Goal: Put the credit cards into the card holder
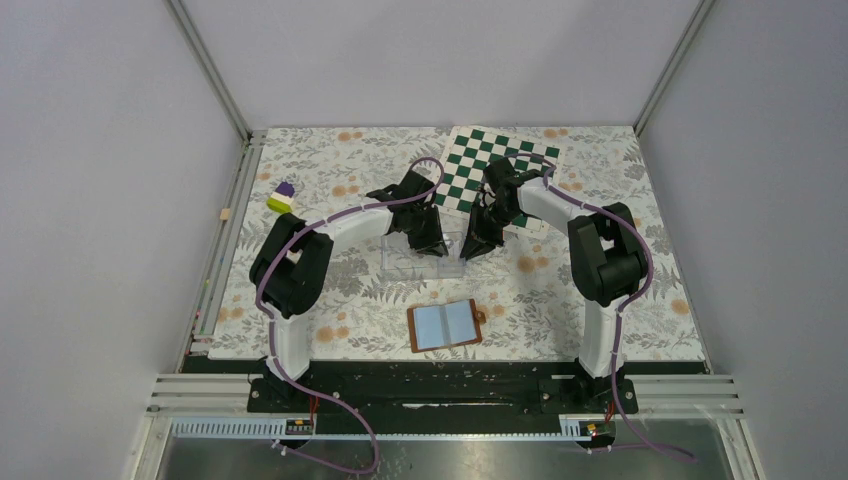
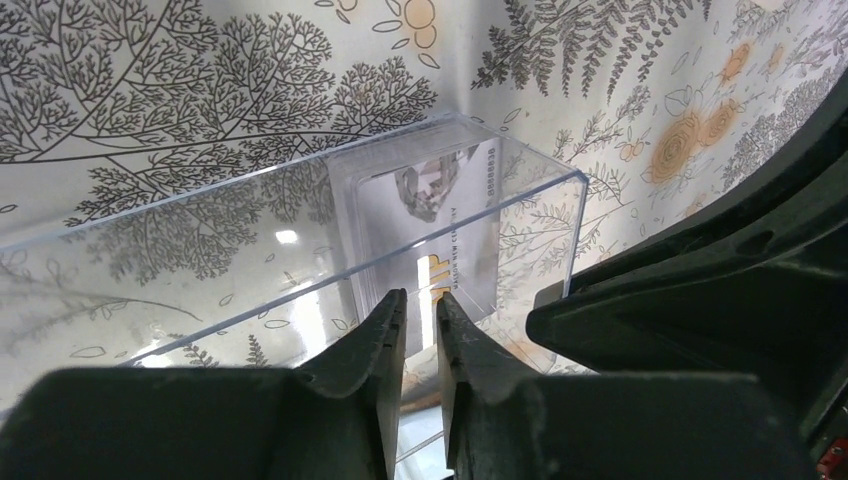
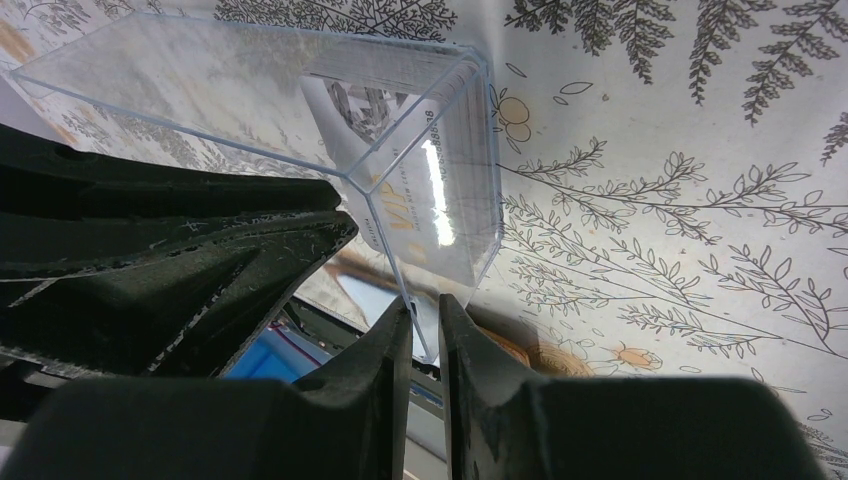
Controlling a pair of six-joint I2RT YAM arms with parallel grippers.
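A clear box [image 1: 400, 273] lies mid-table under both grippers, with a pale card [image 2: 408, 235] bearing a dark picture and gold marks inside its right end. The same card [image 3: 420, 190] shows through the clear walls in the right wrist view. My left gripper is over that end, its fingers a little apart with nothing seen between them. At the box's right edge my right gripper is shut on the clear wall. Nearer the front lies a brown-edged, open folder with pale panels [image 1: 429, 328], apparently the card holder.
A green-and-white checkered board [image 1: 462, 165] lies at the back, partly under the right arm. A small purple, white and yellow object [image 1: 282, 197] sits at the far left. The two grippers are very close together; table on both outer sides is free.
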